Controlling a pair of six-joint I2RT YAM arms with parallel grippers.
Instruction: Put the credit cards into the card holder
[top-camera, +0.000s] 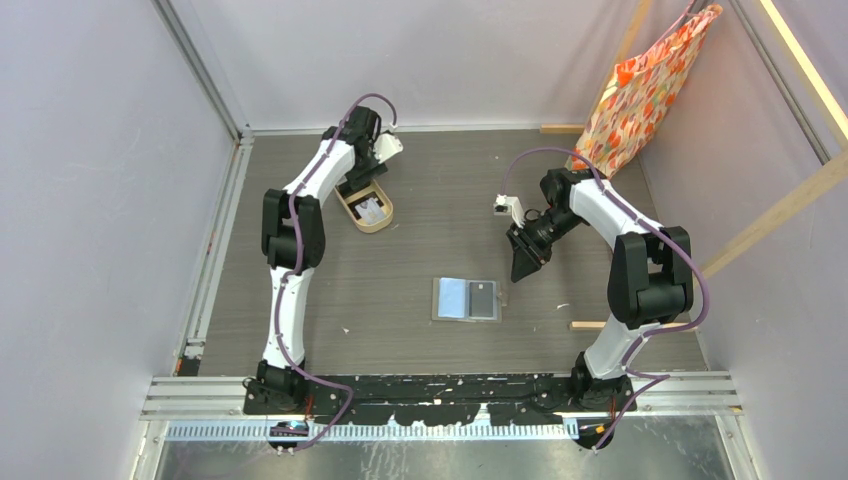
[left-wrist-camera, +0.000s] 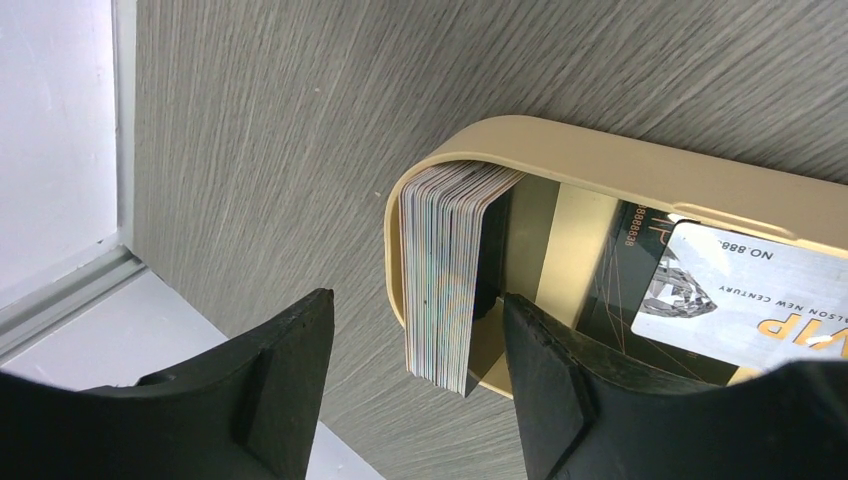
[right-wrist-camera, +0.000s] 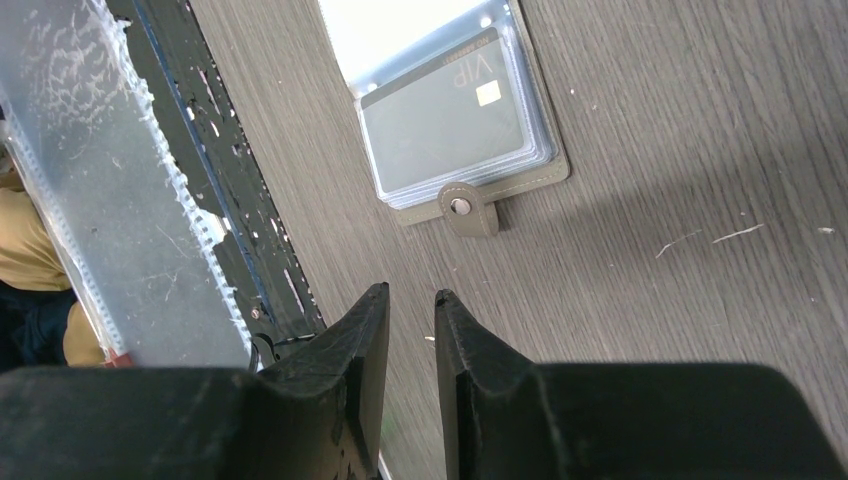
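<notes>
In the left wrist view, a stack of cards (left-wrist-camera: 436, 290) stands on edge at one end of a tan oval tray (left-wrist-camera: 740, 200). My left gripper is open, its fingers on either side of the stack with gaps between. A white card (left-wrist-camera: 750, 295) and a dark card (left-wrist-camera: 625, 270) lie flat in the tray. The card holder (right-wrist-camera: 450, 125) lies unfolded on the table, with a grey card showing in its clear sleeve and a snap tab (right-wrist-camera: 468, 210) at its edge. Apart from the holder, my right gripper is slightly open, with nothing between its fingers.
The wooden table (top-camera: 430, 220) is clear between the tray and the holder. An orange patterned cloth (top-camera: 650, 85) hangs at the back right, beside wooden bars (top-camera: 775, 215). A metal rail (top-camera: 215, 250) runs along the left edge.
</notes>
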